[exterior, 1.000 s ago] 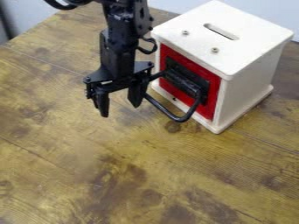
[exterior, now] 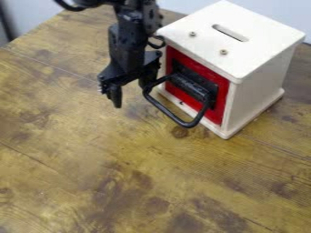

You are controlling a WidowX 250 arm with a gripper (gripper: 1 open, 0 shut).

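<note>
A white wooden box [exterior: 249,55] with a slot on top stands at the upper right. Its red front [exterior: 190,67] carries a black unit with a curved black bar handle [exterior: 183,121] sticking out toward the lower left. My black gripper [exterior: 126,84] hangs just left of the box, beside the handle's upper end. Whether its fingers are open or shut, or touch the handle, I cannot tell from this view.
The wooden table [exterior: 97,173] is bare across the left and front. A pale wall edge shows at the top left corner behind the table.
The gripper has risen a little and shifted slightly, with its fingers now higher beside the box front. The box and handle look unmoved.
</note>
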